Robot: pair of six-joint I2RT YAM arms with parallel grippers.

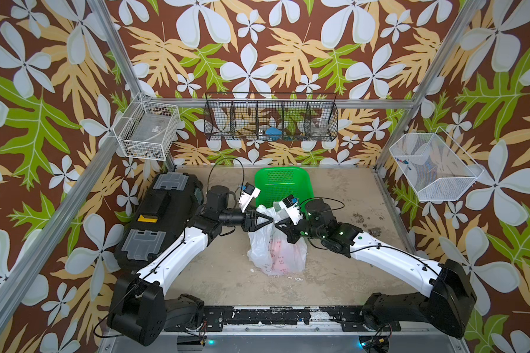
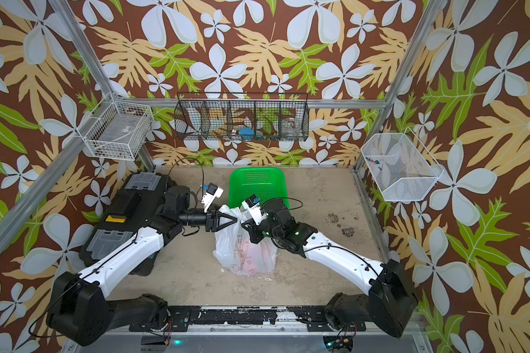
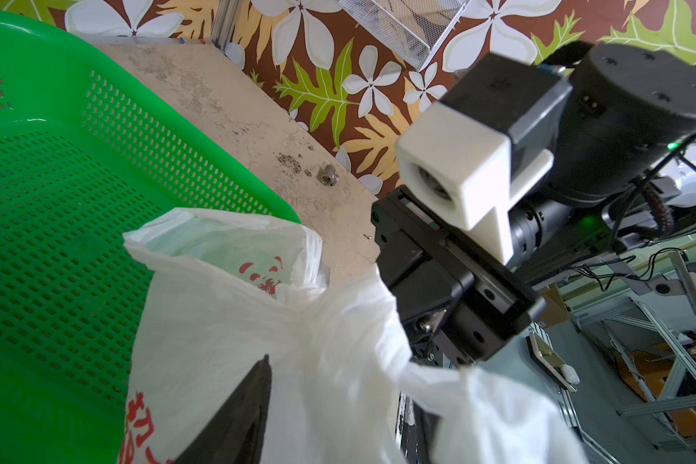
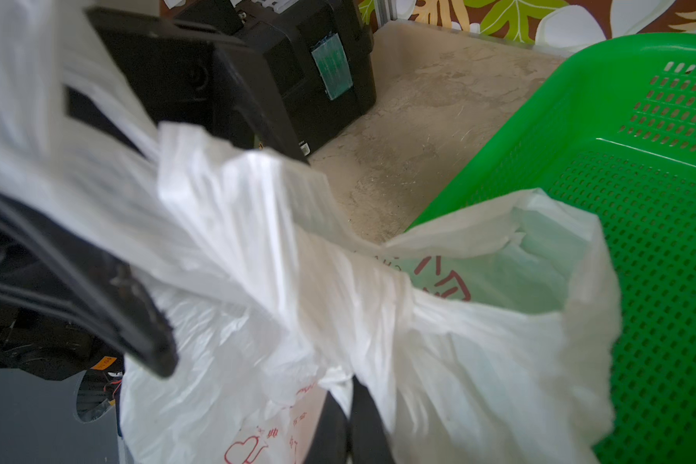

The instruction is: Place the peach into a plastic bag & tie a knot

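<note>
The white plastic bag (image 1: 287, 253) with red print stands on the table, its top gathered up between both grippers. A pinkish patch shows through its lower part; the peach itself cannot be made out. My left gripper is open, its fingers (image 3: 243, 421) spread to either side of the bag's white plastic. In the right wrist view, my right gripper is shut on a bunched, twisted part of the bag. One left finger (image 4: 150, 340) reaches in there from the left, with a strip of bag draped near it. The bag's mouth gapes on the far side.
A green perforated basket (image 1: 283, 176) lies right behind the bag. On the left stands a black toolbox (image 1: 153, 220). Wire baskets hang at the back and sides. Bare table (image 1: 350, 194) lies to the right and in front.
</note>
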